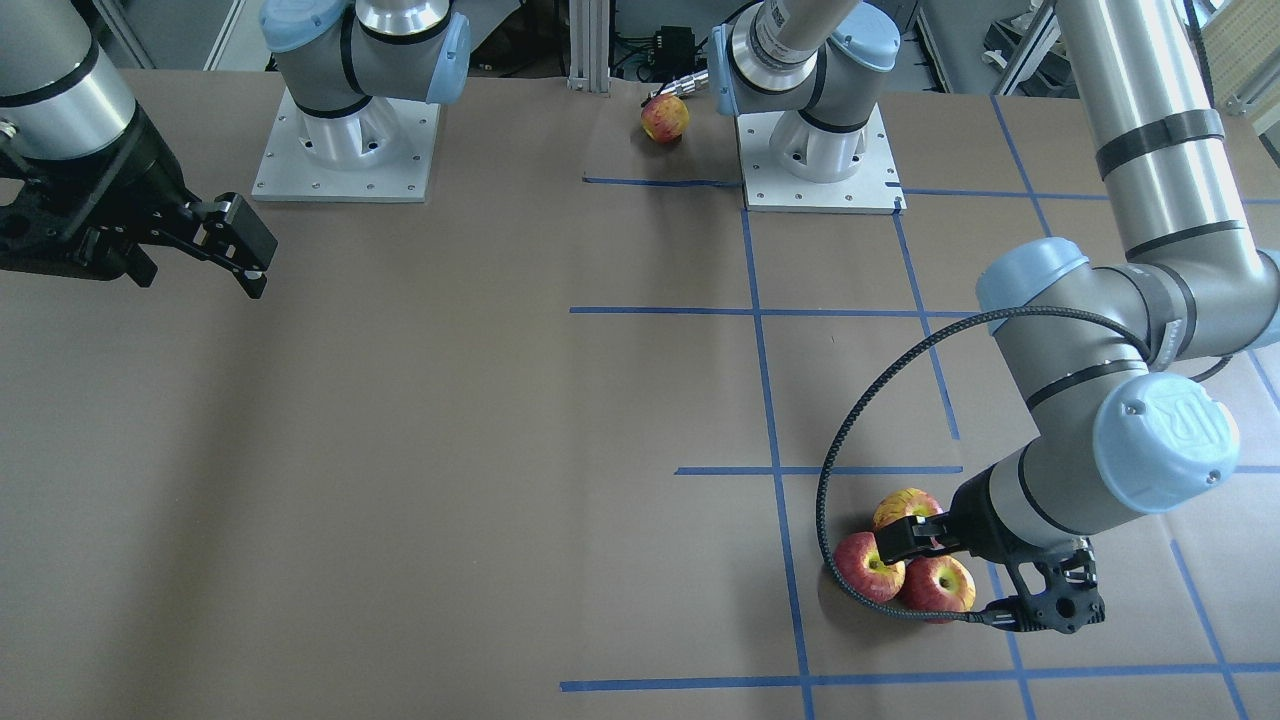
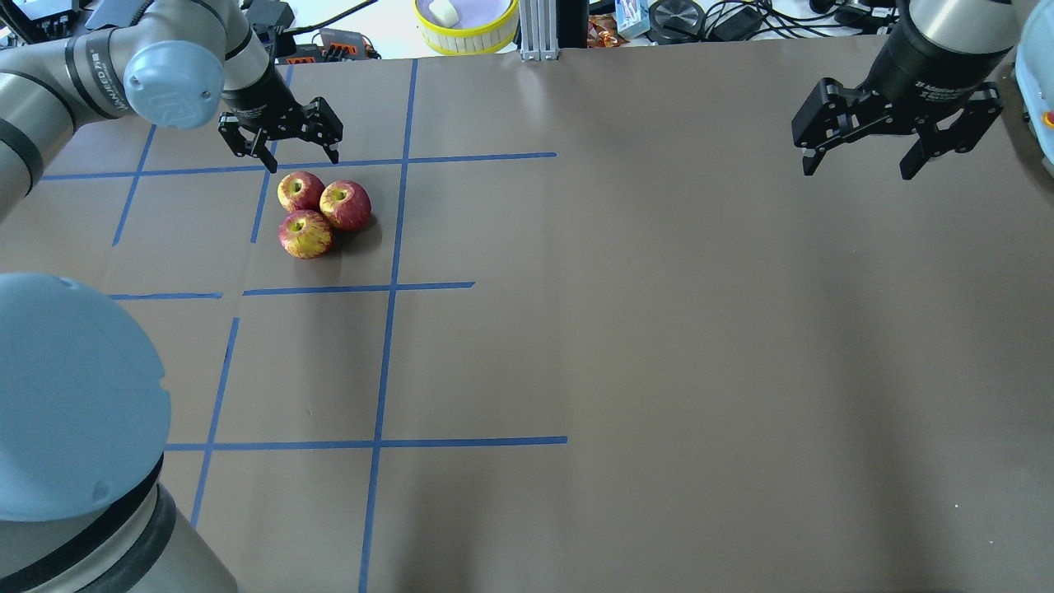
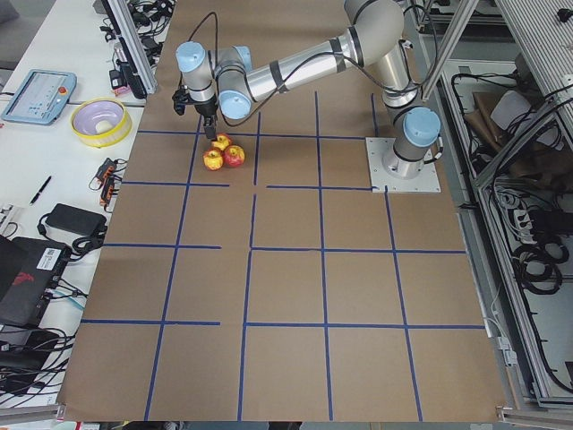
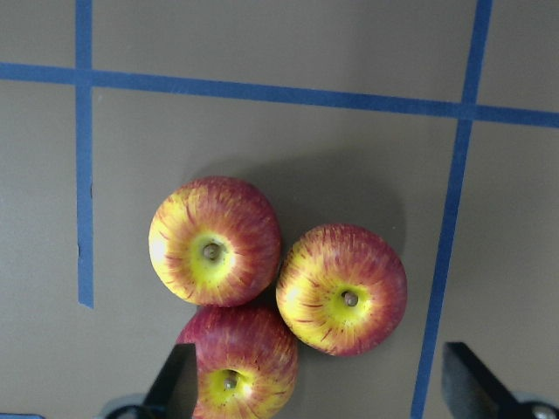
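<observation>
Three red-yellow apples sit clustered on the taped table: one point(image 4: 216, 240) upper left in the wrist view, one point(image 4: 342, 288) to its right, one point(image 4: 238, 358) below. My black gripper point(image 2: 301, 154) stands open over the table beside and just above this cluster, nothing between its fingers. A separate apple point(image 1: 663, 118) lies at the far back in the front view, by the white mounting plate point(image 1: 759, 168) of my own arm.
Another black gripper point(image 2: 884, 128) hangs at the right of the top view. A yellow-rimmed tub point(image 3: 116, 134) stands on the white side table. The middle of the taped table is largely bare.
</observation>
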